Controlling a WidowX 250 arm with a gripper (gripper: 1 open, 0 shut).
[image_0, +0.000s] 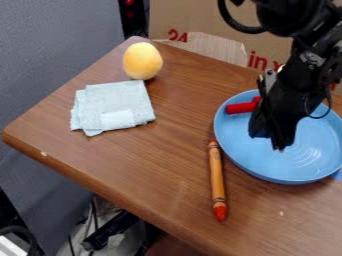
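Observation:
The black gripper (278, 118) reaches down from the top right over the blue plate (287, 163), low above its left-middle part. A red cylindrical object (241, 106) lies at the plate's upper left, just left of the gripper and partly behind it. Whether the fingers are open or shut, or touch the red object, I cannot tell. An orange crayon-like stick (217, 185) lies on the wooden table, left of the plate.
A yellow oval object (143, 60) sits at the back left, with a folded pale cloth (110, 107) below it. A cardboard box (201, 20) stands behind. The table's middle (147, 160) is clear; its left edge drops away.

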